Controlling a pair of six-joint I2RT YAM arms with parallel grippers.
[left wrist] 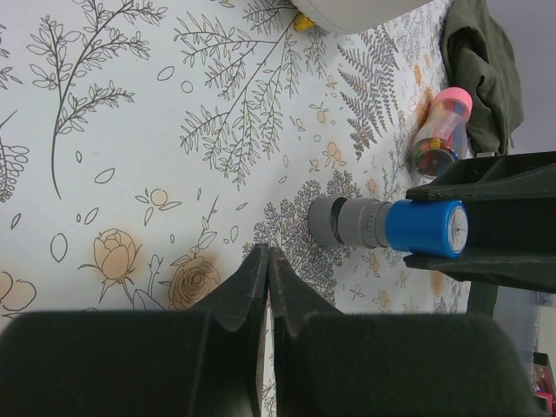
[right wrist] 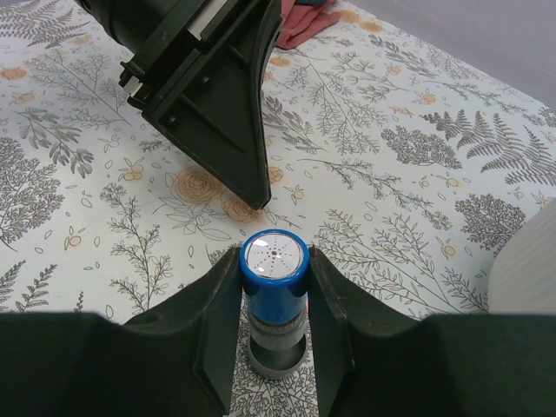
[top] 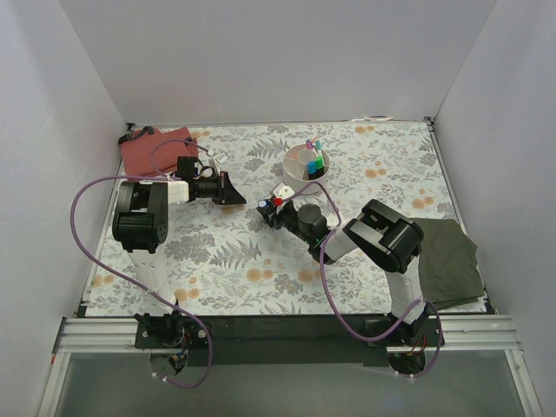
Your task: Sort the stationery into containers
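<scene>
My right gripper (top: 268, 207) is shut on a blue-and-grey cylinder (right wrist: 276, 276). Its blue end (left wrist: 426, 228) is pinched between the fingers, and the grey part (left wrist: 334, 221) points towards the table. Whether the lower end touches the cloth I cannot tell. My left gripper (top: 242, 203) is shut just to the left of it, over bare tablecloth, with nothing seen between its fingertips. Behind the right gripper stands a round white divided container (top: 296, 180), holding several colourful pens (top: 318, 162). A pink-lidded jar (left wrist: 444, 130) with coloured contents lies to the right.
A red cloth (top: 148, 155) lies at the back left, a dark green cloth (top: 446, 261) at the right edge. Something small and yellow (left wrist: 302, 22) peeks out by the container's base. The front of the patterned tablecloth (top: 234, 278) is clear.
</scene>
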